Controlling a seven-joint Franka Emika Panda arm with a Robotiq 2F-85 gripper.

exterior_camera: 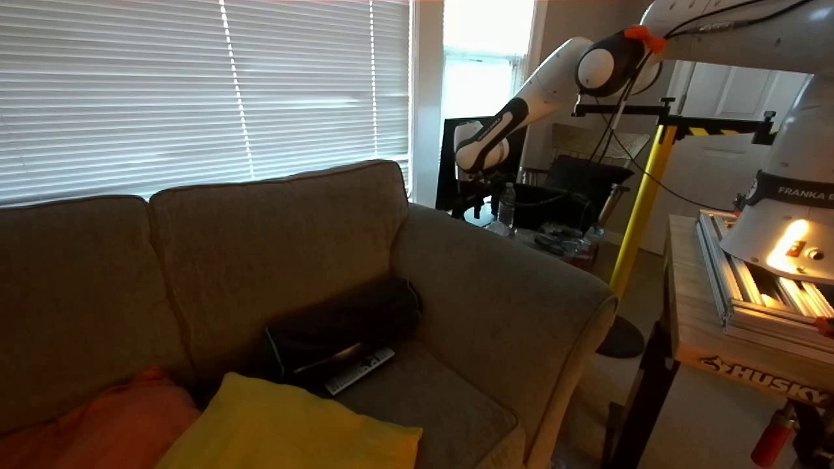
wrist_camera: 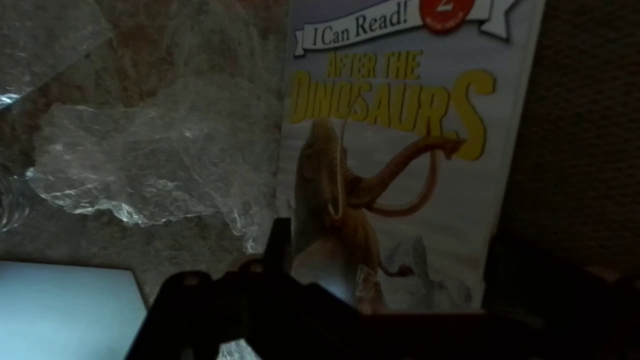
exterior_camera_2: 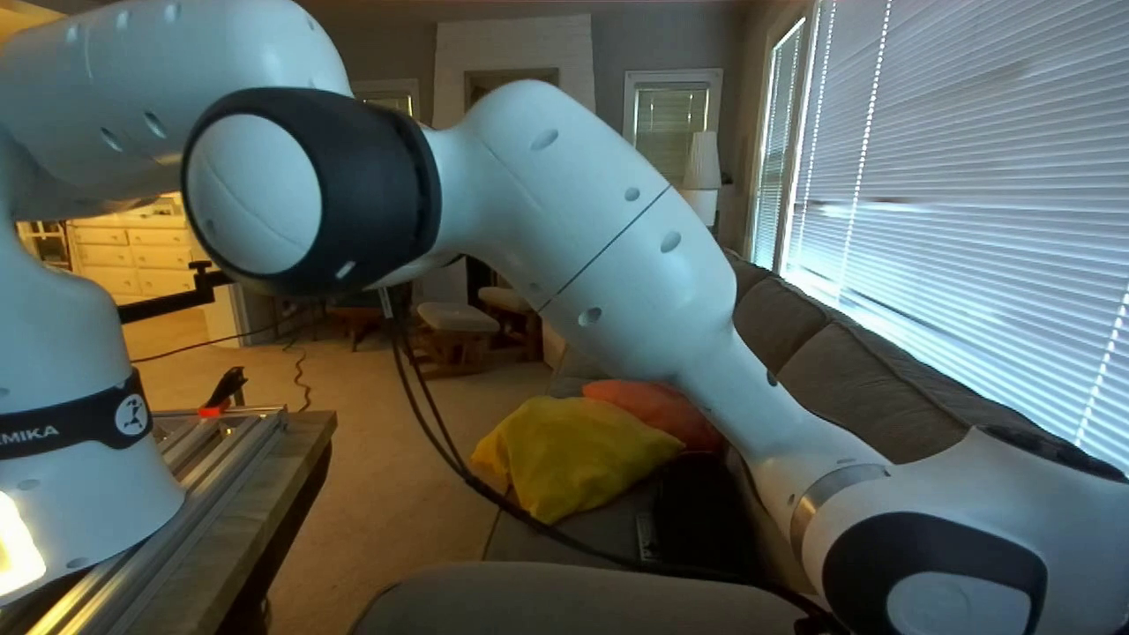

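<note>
In the wrist view a paperback titled "After the Dinosaurs" (wrist_camera: 396,174) fills the middle, its cover with a mammoth facing the camera. My gripper is a dark shape along the bottom of that view. It is open, one finger (wrist_camera: 279,243) rising at the book's left edge and the other side lost in shadow at its right. The cover's lower part lies between them; whether they touch it I cannot tell. From exterior view 1, the gripper (exterior_camera: 470,208) appears small and dark behind the sofa arm. Exterior view 2 does not show the fingers.
Crumpled clear plastic (wrist_camera: 138,162) and a pale flat object (wrist_camera: 66,306) lie left of the book. A clear bottle (exterior_camera: 506,207) stands close to the gripper. The sofa arm (exterior_camera: 500,273) rises in front, and a yellow post (exterior_camera: 645,207) stands to the right.
</note>
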